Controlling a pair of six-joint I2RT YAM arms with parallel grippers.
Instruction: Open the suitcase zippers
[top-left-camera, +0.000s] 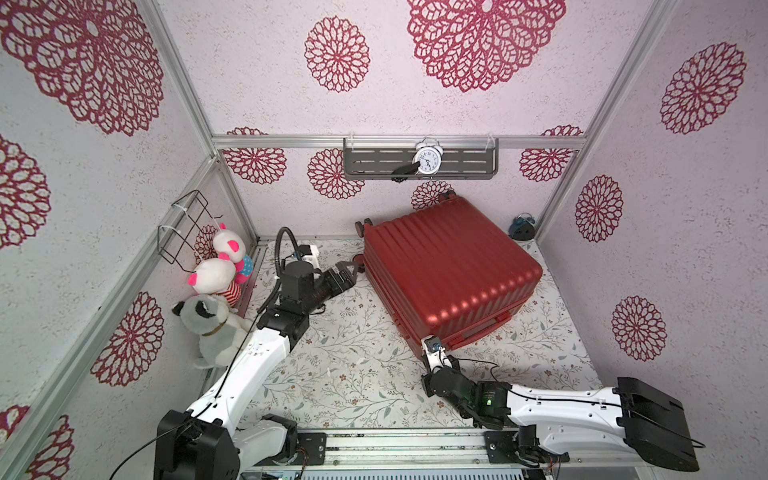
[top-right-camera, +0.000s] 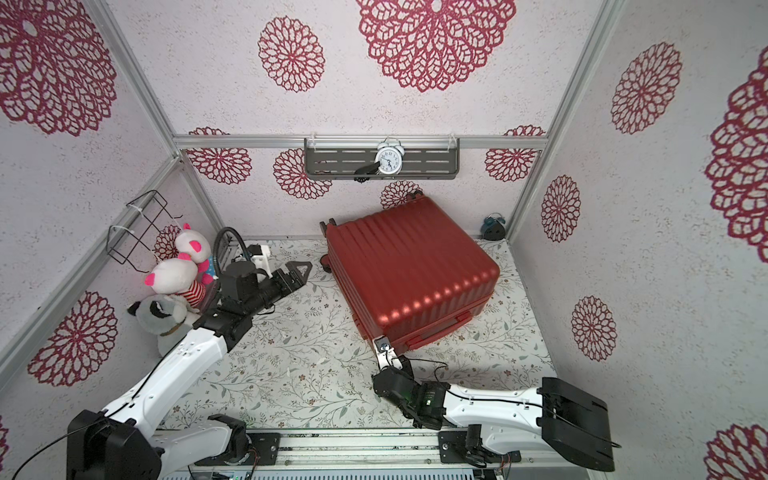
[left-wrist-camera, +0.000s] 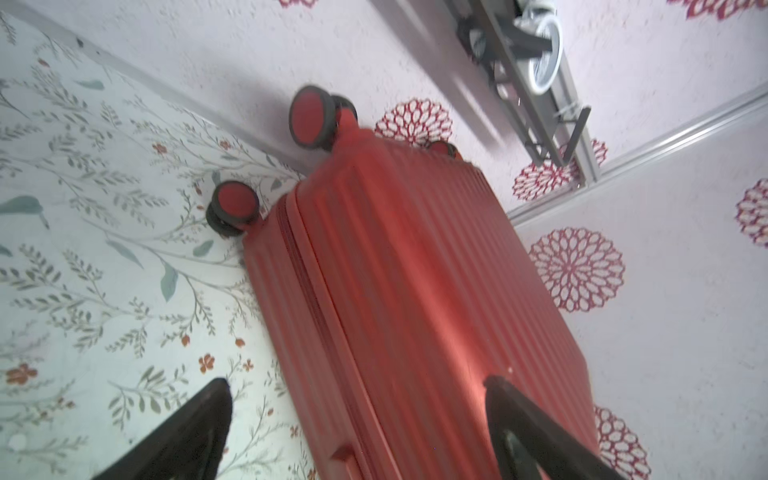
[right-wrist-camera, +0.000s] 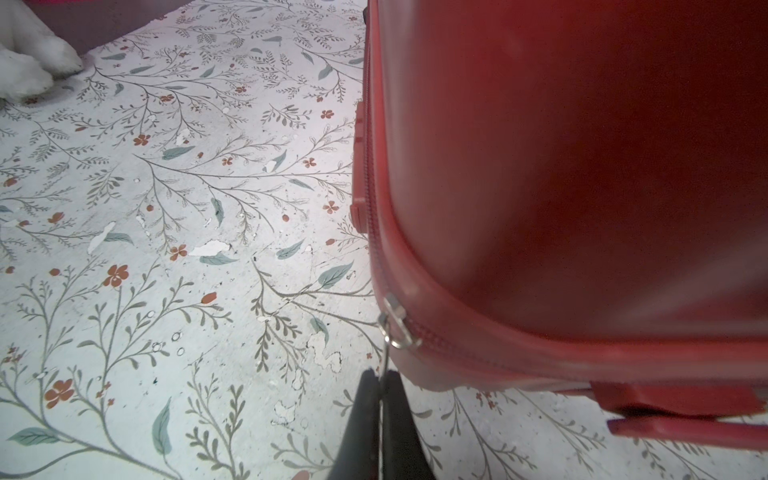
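Observation:
The red suitcase lies flat with ribbed shell up, at the back right of the workspace. Its zipper runs along the side and round the near corner. At that corner a metal zipper pull reaches down to my right gripper, whose fingers are shut with the end of the pull between their tips. To the left of the suitcase, near its far wheel, my left gripper is open and empty. Its blurred fingers stand wide apart in the left wrist view, with the suitcase side beyond.
Plush toys sit along the left wall. A dark clock stands in the back right corner, and a shelf hangs on the back wall. The floor between the left arm and the suitcase is clear.

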